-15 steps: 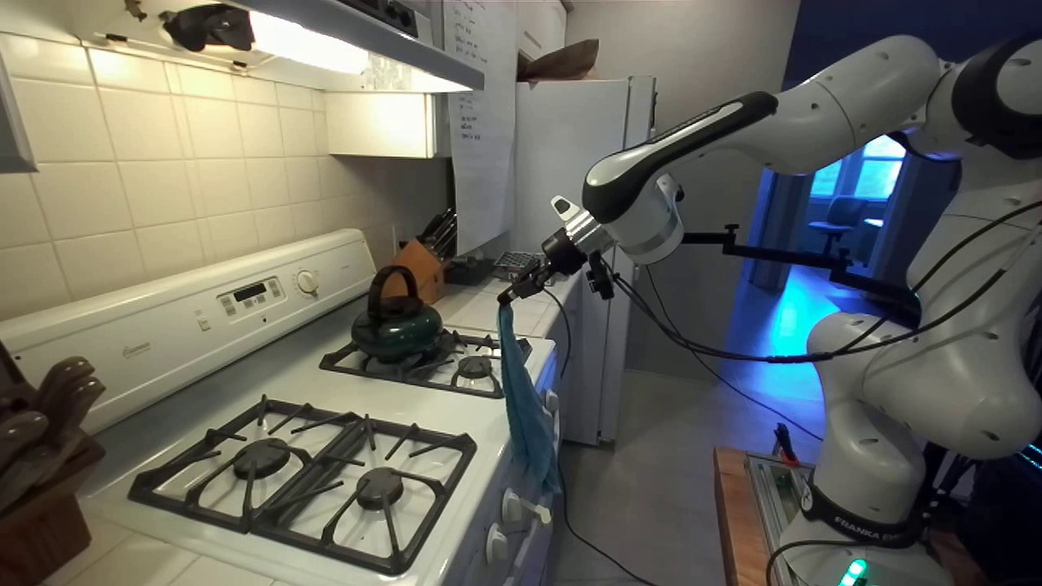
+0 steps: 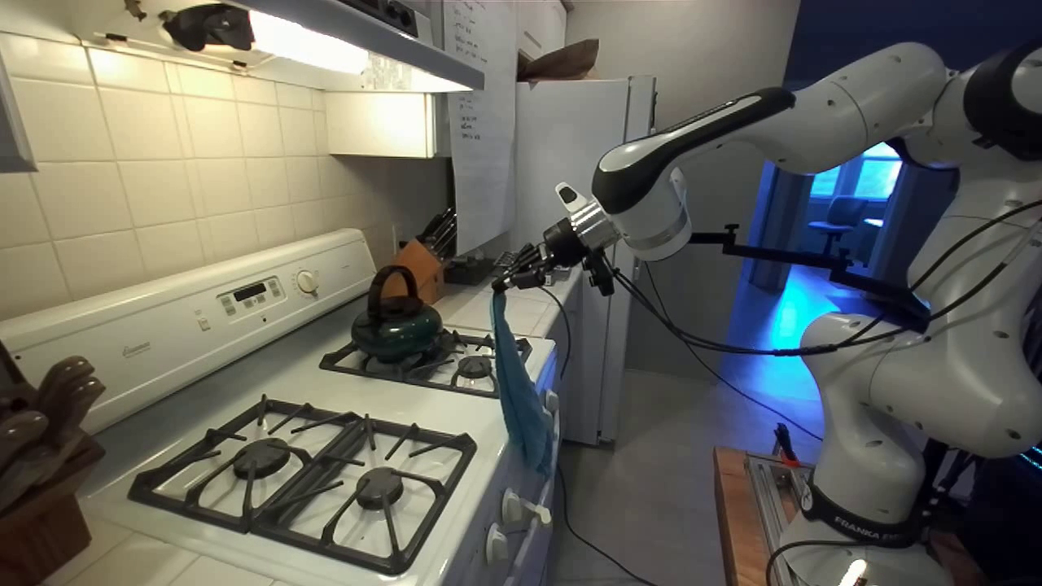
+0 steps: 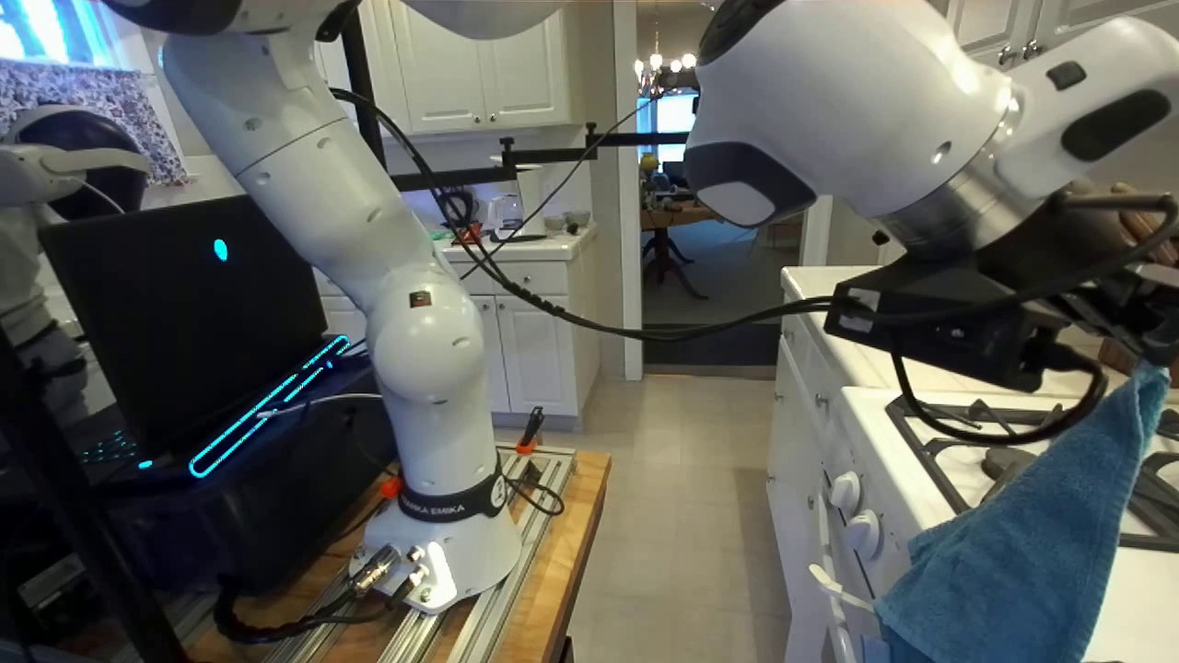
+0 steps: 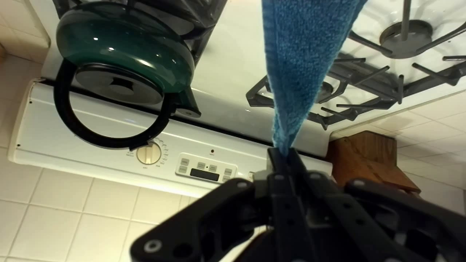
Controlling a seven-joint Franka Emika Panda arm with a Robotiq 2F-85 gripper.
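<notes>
A blue towel (image 2: pixel 518 391) hangs by its upper corner from my gripper (image 2: pixel 502 283), which is shut on it above the stove's front edge. In the wrist view the fingertips of my gripper pinch the narrow end of the towel (image 4: pixel 301 48), and the cloth widens away from them. Exterior view 2 shows the towel (image 3: pixel 1028 541) draped down past the stove front, near the oven handle; its lowest part is cut off there. Whether the cloth still touches the handle cannot be told.
A dark green kettle (image 2: pixel 396 327) stands on the far burners. The near grate (image 2: pixel 303 478) is bare. Knobs (image 2: pixel 513 506) stick out from the stove front. Knife blocks (image 2: pixel 422 264) stand at both ends of the stove. The floor (image 2: pixel 645 488) between stove and robot base is clear.
My gripper has moved slightly left and up in exterior view 1, over the stove. The towel's top went with it, and its lower end sits a little higher.
</notes>
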